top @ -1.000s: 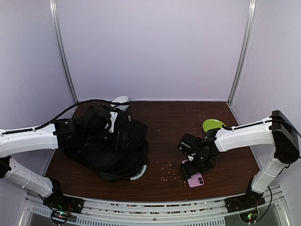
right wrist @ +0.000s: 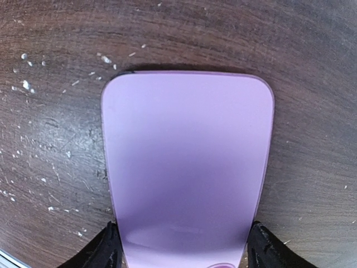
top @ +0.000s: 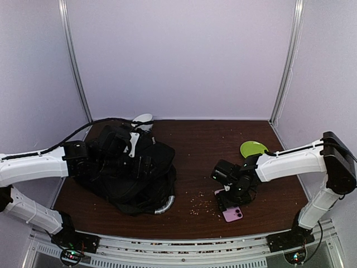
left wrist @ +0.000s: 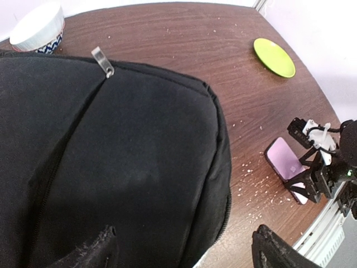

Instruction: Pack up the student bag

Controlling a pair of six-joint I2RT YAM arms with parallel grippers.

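The black bag (top: 162,187) slumps on the left side of the table; in the left wrist view its dark fabric (left wrist: 150,145) fills much of the picture, with a zipper pull (left wrist: 103,61) near its top. My left gripper stands open over it, fingers apart and nothing clearly pinched. A pink-purple phone (top: 233,214) lies flat, back up, at the front right. My right gripper straddles the phone's (right wrist: 187,151) long sides, its fingertips at or very near both edges. Whether they press on it cannot be made out.
A green plate (top: 254,148) lies at the back right, behind the right arm. A white bowl (left wrist: 38,25) stands behind the bag. Small light crumbs (top: 199,205) are scattered left of the phone. The table's back middle is clear.
The right arm has shifted only very slightly around the phone. The left arm, the bag and the phone look unmoved.
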